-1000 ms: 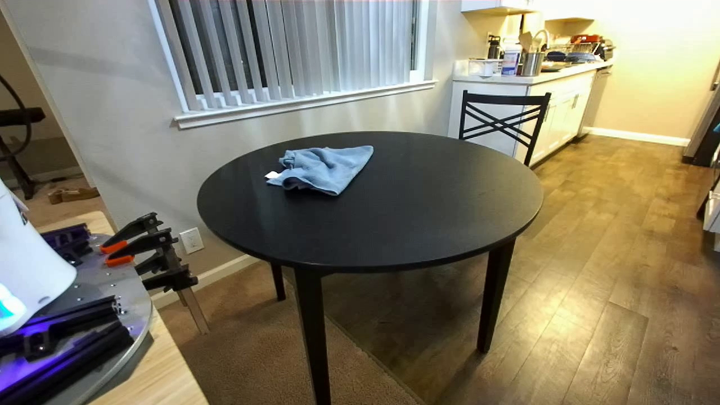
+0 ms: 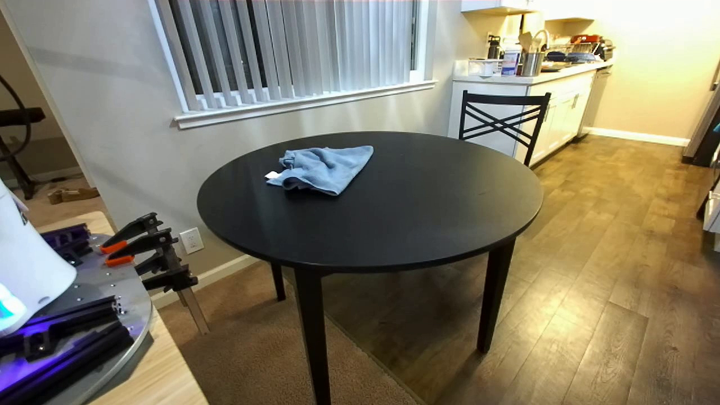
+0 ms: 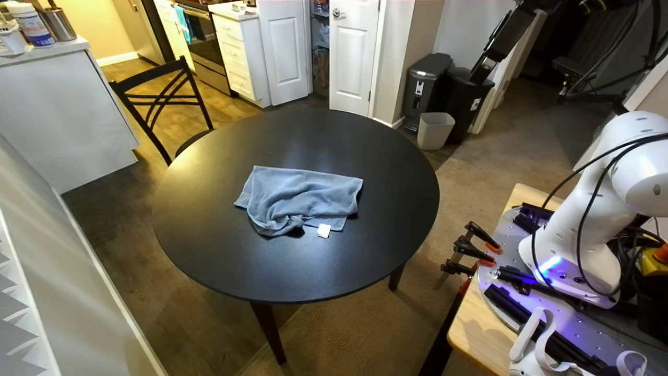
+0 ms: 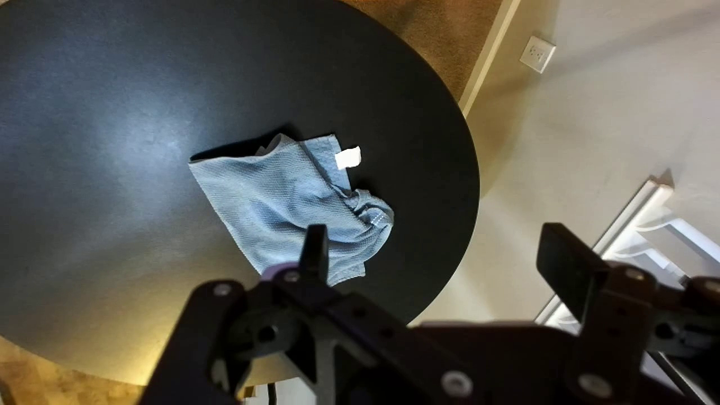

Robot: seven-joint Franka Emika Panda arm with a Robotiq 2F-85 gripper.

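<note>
A crumpled light-blue cloth [image 2: 324,169] with a white tag lies on the round black table [image 2: 418,223], toward the window side. In one exterior view the cloth [image 3: 300,194] spreads across the table's middle, its near edge bunched. The wrist view looks down on the same cloth [image 4: 283,196], partly folded over itself. My gripper is open there, its two black fingers far apart with nothing between them. One finger [image 4: 315,250] overlaps the cloth's lower edge in the picture; the gripper appears to hang above the table, not touching the cloth.
A black chair [image 2: 503,125] stands by the table's kitchen side. The wall with a window [image 2: 297,54] runs close behind the table. Clamps [image 3: 469,247] grip the edge of the wooden stand beneath the white arm base [image 3: 570,250]. Most of the tabletop is bare.
</note>
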